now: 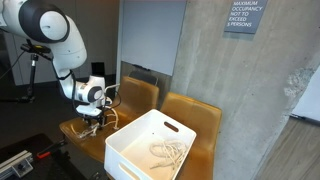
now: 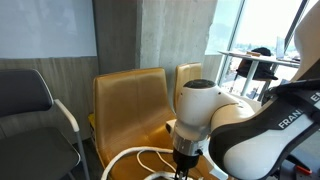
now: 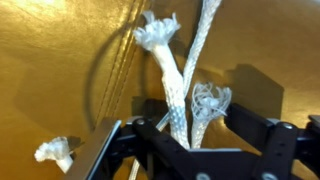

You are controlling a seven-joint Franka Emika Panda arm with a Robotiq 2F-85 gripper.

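White braided rope lies on the tan leather seat point(image 3: 60, 60); in the wrist view two frayed rope ends point(image 3: 158, 40) stand near the middle. My gripper is around the rope, its dark fingers point(image 3: 140, 133) apart on either side with rope strands between them. Whether either finger touches the rope, I cannot tell. Another cut end point(image 3: 55, 152) lies at the lower left, outside the fingers. In exterior view 2, the arm point(image 2: 200, 112) reaches down over the seat, with a rope loop point(image 2: 120, 157) beside it.
A large white box point(image 1: 133, 160) stands to the right of the arm in exterior view 1, with a coil of rope point(image 1: 170, 152) inside. Behind it are tan chair backs point(image 1: 192, 115). A dark chair point(image 2: 35, 125) is at the left in exterior view 2.
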